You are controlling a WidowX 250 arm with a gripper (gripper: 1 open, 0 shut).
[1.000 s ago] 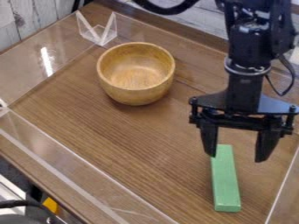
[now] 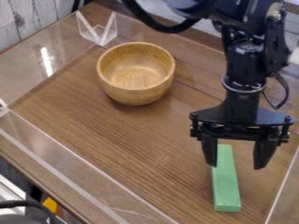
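Observation:
The black gripper [image 2: 237,150] hangs from the arm on the right side, open, its two fingers pointing down with nothing visible between them. Below it a green rectangular block [image 2: 225,188] lies lengthwise on the wooden table [image 2: 117,157]; the fingers are over its far end, and whether they touch it cannot be told.
A round wooden bowl [image 2: 136,74] sits at the upper middle left. A small clear angular object [image 2: 100,31] stands behind it. The middle and left of the table are otherwise clear. Walls or rails edge the table at left and back.
The gripper has shifted slightly down, toward the table. The block and bowl have not visibly moved.

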